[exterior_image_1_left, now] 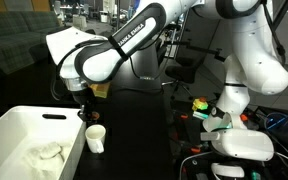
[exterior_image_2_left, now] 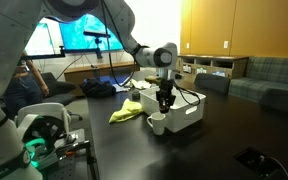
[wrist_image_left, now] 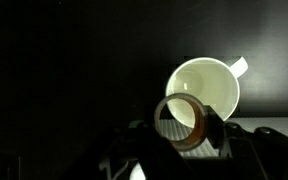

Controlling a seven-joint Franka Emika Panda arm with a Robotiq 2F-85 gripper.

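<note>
A brown ring, like a roll of tape [wrist_image_left: 198, 125], sits between the fingers of my gripper, which is shut on it. Beyond the ring in the wrist view is a white mug [wrist_image_left: 216, 82], its handle at the upper right; the ring overlaps part of its rim. Exterior view 1 shows my gripper [exterior_image_1_left: 88, 114] pointing down just behind and above the mug [exterior_image_1_left: 96, 141], beside the white box. In exterior view 2 the mug [exterior_image_2_left: 158, 124] stands upright on the dark table, with my gripper [exterior_image_2_left: 165, 105] close to its upper right.
The open white box [exterior_image_1_left: 72, 152] beside the mug holds a pale crumpled cloth [exterior_image_1_left: 46, 161]. A yellow cloth [exterior_image_2_left: 128, 110] lies on the table in exterior view 2. Much of the dark tabletop [exterior_image_2_left: 209, 150] is bare.
</note>
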